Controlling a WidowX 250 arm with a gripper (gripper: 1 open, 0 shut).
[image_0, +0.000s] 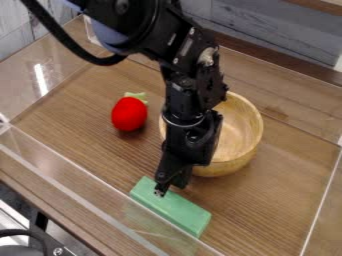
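Observation:
The black gripper (163, 186) points down in the middle of the view, its fingertips low over the upper left end of a flat green block (179, 212). It looks shut, with nothing visible between its fingers; whether it touches the block cannot be told. Behind the arm, a beige bowl (235, 135) is partly hidden. A red tomato-like object (128, 114) with a green top lies left of the arm.
The wooden table (281, 190) has bare room at the right and at the upper left. A clear edge or panel runs along the lower left, with a dark cable beyond it.

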